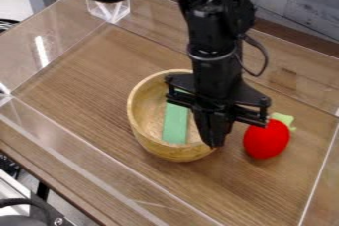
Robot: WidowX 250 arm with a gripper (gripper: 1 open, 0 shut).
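Note:
My black gripper [216, 136] is low over the right rim of a yellow-tan bowl [143, 107], its fingers shut with nothing seen between them. A pale green rectangular block [175, 122] lies inside the bowl, left of my fingertips. A red object [267, 143] with a light green top lies on the wooden table just right of the gripper and bowl; whether it is a vegetable or a toy cannot be told.
The wooden table [79, 91] is clear to the left and front. A clear plastic container [109, 2] stands at the back left. A grey plank wall [291, 27] bounds the back right.

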